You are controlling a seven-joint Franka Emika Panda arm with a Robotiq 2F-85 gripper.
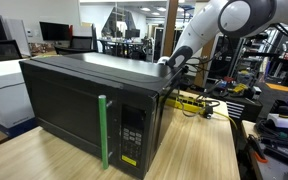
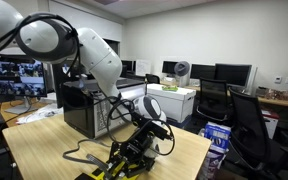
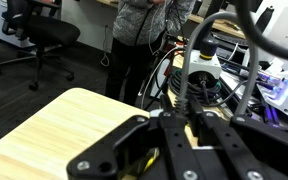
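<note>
My gripper shows at the bottom of the wrist view as dark metal parts with bolts, with grey loops rising in front of the camera. Its fingers are closed on the end of a grey cable. In exterior view 1 the white arm (image 1: 246,16) reaches over from the right, and its end is small behind the microwave (image 1: 79,108). This black microwave has its door closed, with a green vertical handle (image 1: 103,130) and a keypad at the right. Exterior view 2 shows the microwave (image 2: 106,112) from another side.
Black cables (image 2: 134,140) and yellow parts cluster at the table's near edge in exterior view 2. Bare wood (image 1: 199,150) lies right of the microwave. Boxes (image 1: 6,100) stand at the left. An office chair (image 3: 34,35) stands beyond the table.
</note>
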